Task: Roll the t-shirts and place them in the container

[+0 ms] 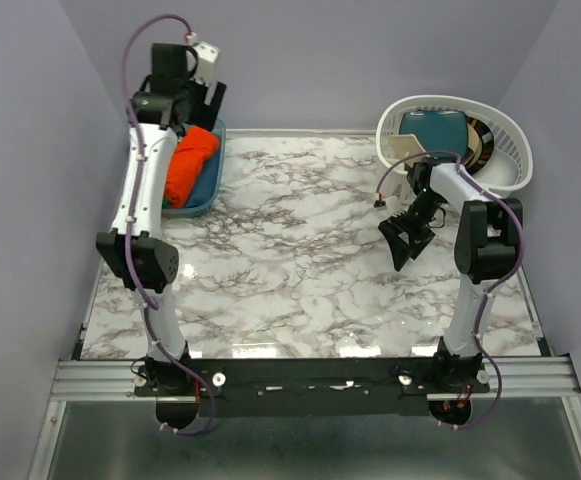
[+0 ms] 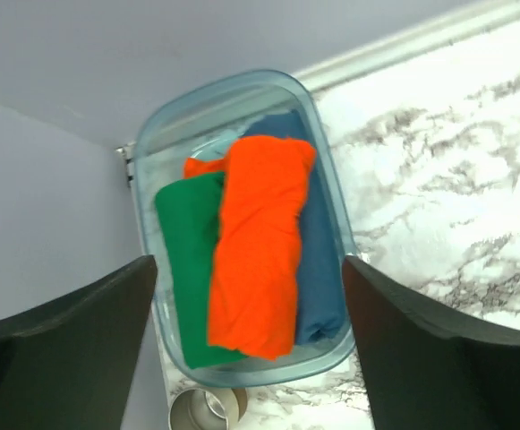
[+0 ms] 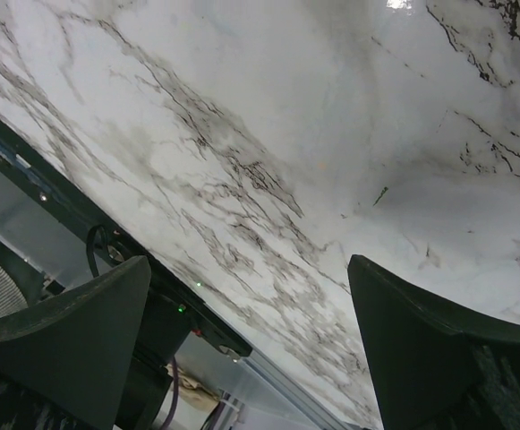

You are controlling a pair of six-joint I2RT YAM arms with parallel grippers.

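Observation:
In the left wrist view a clear bluish bin holds three bundled shirts. The orange shirt lies lengthwise in the middle, partly over the green shirt on its left and the dark blue shirt on its right. Above the bin hovers my left gripper, open, its fingers well apart with nothing between them. My left arm hides much of the bin from the top camera. Over bare tabletop at the right, my right gripper is open and empty.
A white basket with flat items stands at the back right, behind the right arm. A small round metal tin sits just in front of the bin. The marble table between the arms is clear.

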